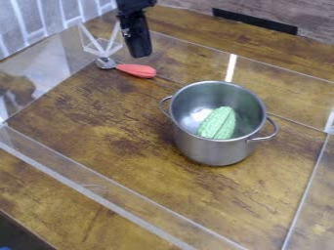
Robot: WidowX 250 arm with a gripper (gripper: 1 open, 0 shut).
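A steel pot (216, 146) with two side handles sits on the wooden table at the right of centre, holding a pale green ridged corn-like object (218, 123). At the upper left lies a red-handled utensil (136, 69) with a metal end. My dark gripper (136, 45) hangs just above it, at the top edge of the view; whether its fingers are open or shut is hard to make out.
The wooden table (92, 161) is clear at the left and in front of the pot. Transparent strips or panels border the work area, and a white rack (33, 20) stands at the back left.
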